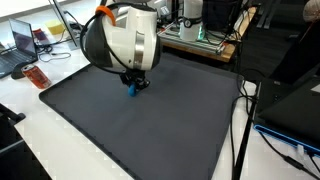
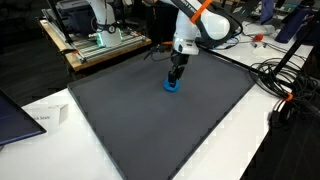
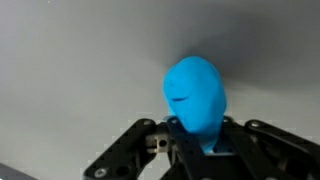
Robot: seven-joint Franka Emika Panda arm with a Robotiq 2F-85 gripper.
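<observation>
A small blue object (image 1: 132,91) stands at my gripper's tips (image 1: 136,84), low over the dark grey mat (image 1: 150,125). Exterior view 2 shows the same blue object (image 2: 171,86) right under the gripper (image 2: 174,78), at or close to the mat; any gap beneath it is too small to make out. In the wrist view the blue object (image 3: 196,92) is blurred, rounded at its far end, and reaches down between the black gripper parts. It covers the fingertips there, so whether they press on it is hidden.
Wide, bare mat (image 2: 150,120) lies in front of the gripper. An orange-red can (image 1: 36,76) stands at the mat's far left corner in exterior view 1, near a laptop (image 1: 24,42). Black cables (image 2: 290,90) run beside the mat.
</observation>
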